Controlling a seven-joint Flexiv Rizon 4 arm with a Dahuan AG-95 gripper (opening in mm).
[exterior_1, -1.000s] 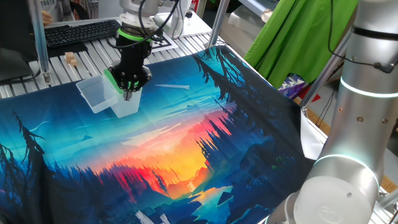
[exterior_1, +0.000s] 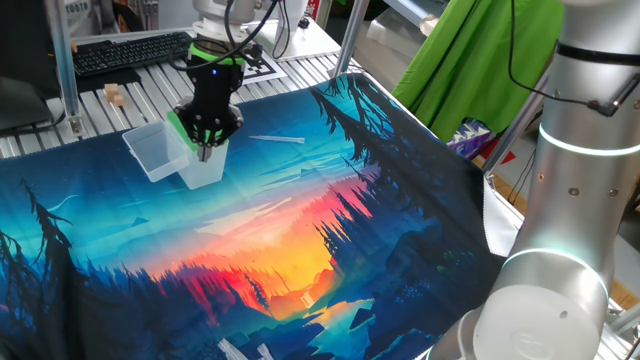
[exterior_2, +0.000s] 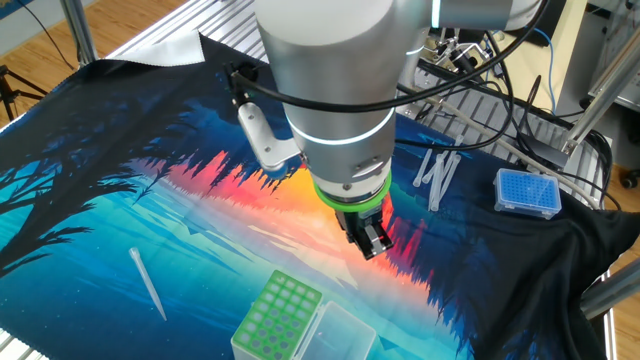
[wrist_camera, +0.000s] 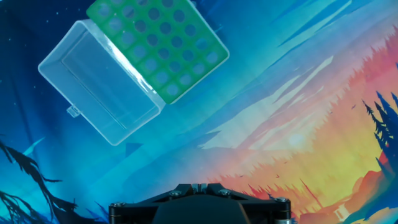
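Note:
My gripper (exterior_1: 205, 153) points down above the cloth, its narrow fingertips drawn together. In the wrist view the gripper shows at the bottom edge, shut, and I see nothing between its fingers. A box with a green perforated rack (exterior_2: 275, 315) stands at the front in exterior view 2, its clear lid (exterior_2: 340, 335) swung open beside it. The wrist view has the green rack (wrist_camera: 158, 46) at the top and the empty lid (wrist_camera: 102, 84) to its left. From exterior view 1, my gripper partly covers the box (exterior_1: 207, 172).
One thin pale plastic pipette (exterior_2: 148, 282) lies alone on the cloth; several more pipettes (exterior_2: 437, 180) are grouped across from it. Near them sits a clear-sided box with a blue rack (exterior_2: 527, 190). Much of the printed cloth's middle is bare.
The arm's wrist and its large foreground link have shifted slightly since a second ago, while the fingertips stay almost in place. My gripper is almost exactly where it was about a second ago.

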